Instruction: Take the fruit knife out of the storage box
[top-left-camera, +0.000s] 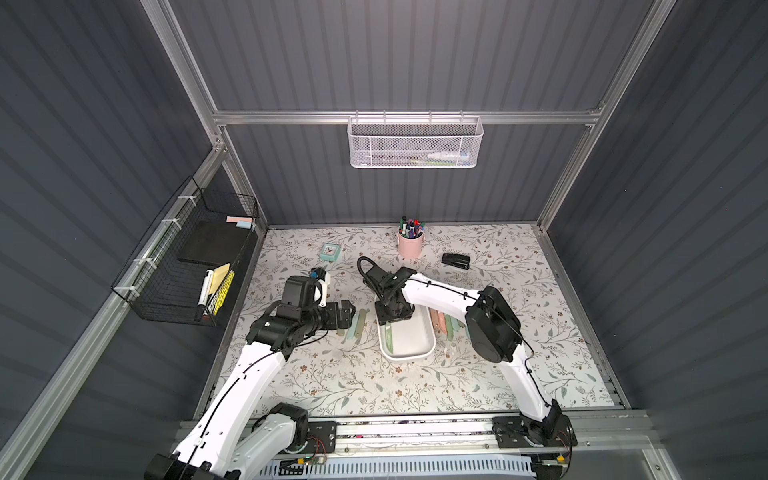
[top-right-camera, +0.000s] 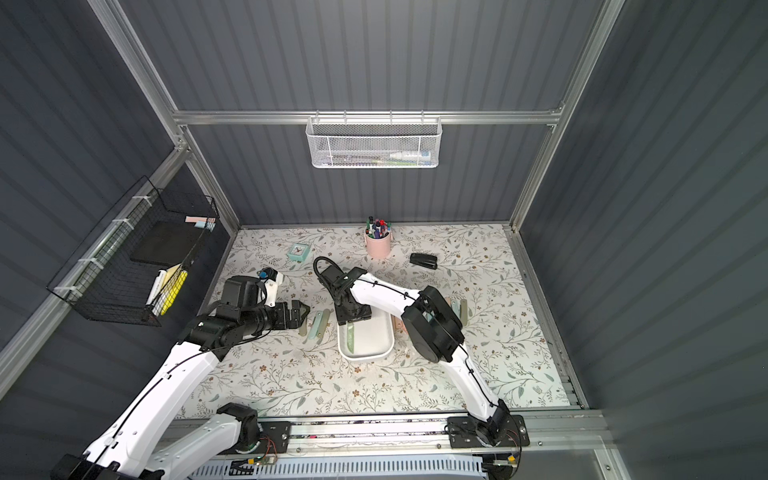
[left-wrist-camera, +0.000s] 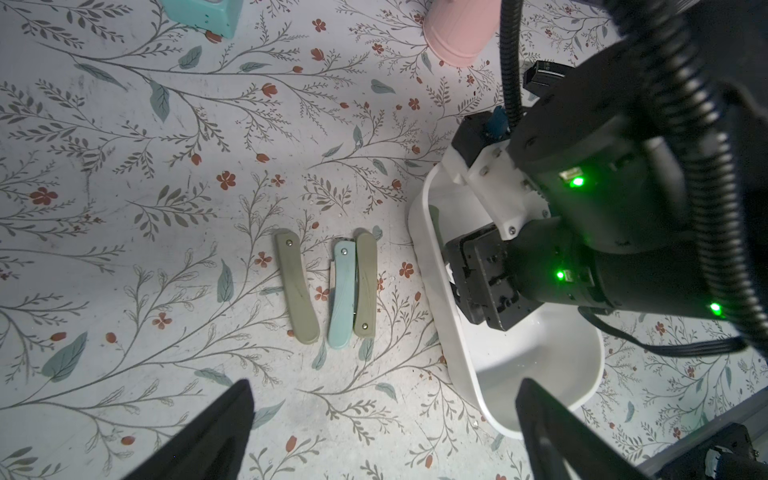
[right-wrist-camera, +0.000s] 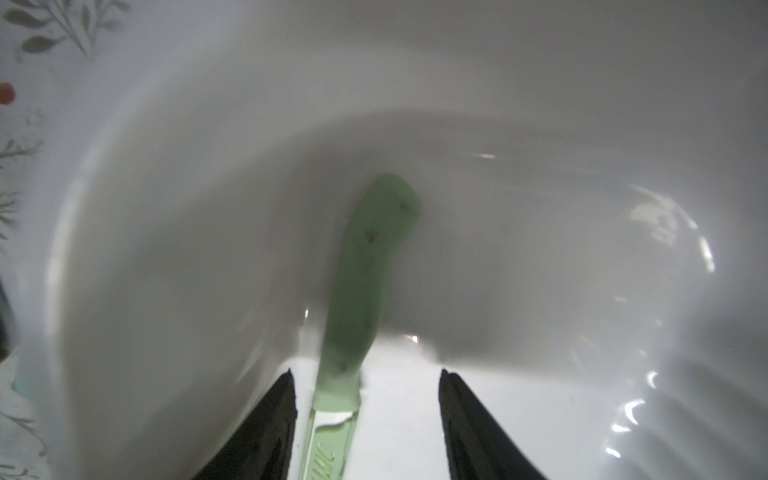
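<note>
A green folding fruit knife (right-wrist-camera: 357, 288) lies lengthwise along the left side inside the white storage box (top-left-camera: 433, 342). My right gripper reaches down into the box with its fingers apart. In the right wrist view one finger (right-wrist-camera: 276, 420) shows left of the knife and the other right of it; a gap shows on both sides, and the far end of the knife leaves the frame at the bottom. Left of the box, my left gripper stands open over the table with nothing between its fingers.
Folded olive (left-wrist-camera: 297, 288) and blue (left-wrist-camera: 342, 292) knives lie left of the box; several more coloured ones (top-left-camera: 449, 324) lie to its right, partly under my right arm. Behind are a pink pen cup (top-left-camera: 409, 245), a stapler (top-left-camera: 456, 261) and a small clock (top-left-camera: 329, 252). The front table is clear.
</note>
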